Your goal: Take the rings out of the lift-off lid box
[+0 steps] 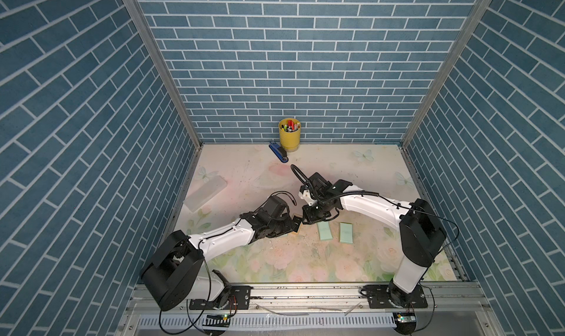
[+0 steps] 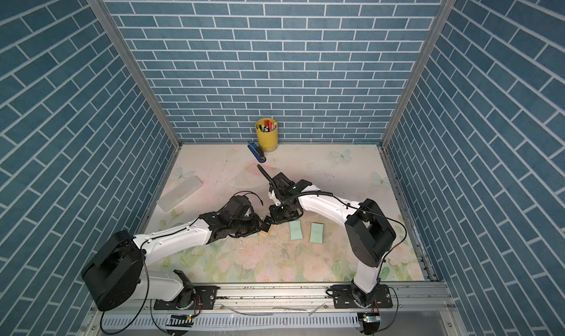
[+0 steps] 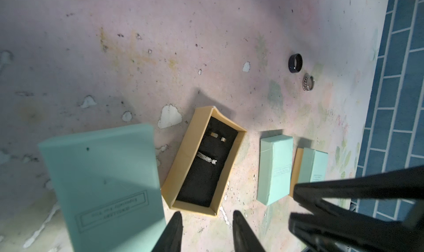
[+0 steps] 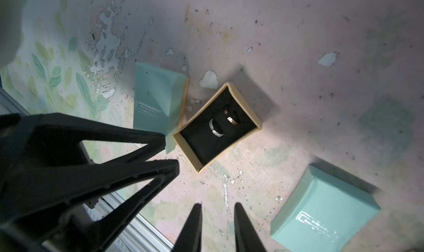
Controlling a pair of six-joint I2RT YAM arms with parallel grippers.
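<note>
An uncovered tan box with black foam (image 3: 194, 181) holds a silver ring (image 4: 215, 129) and a gold ring (image 4: 233, 120). Its mint lid (image 3: 106, 177) lies beside it. Two loose rings, a black one (image 3: 289, 63) and a silver one (image 3: 305, 82), lie on the table in the left wrist view. My left gripper hovers over the box, part open, nothing between its fingers. My right gripper also hovers close by from the right, part open and empty.
Two mint boxes (image 1: 325, 231) (image 1: 346, 233) lie to the right. A stapler (image 1: 277, 151), a yellow pen cup (image 1: 289, 136) and a white slab (image 1: 204, 193) stand farther back and left. Both arms crowd the centre near each other.
</note>
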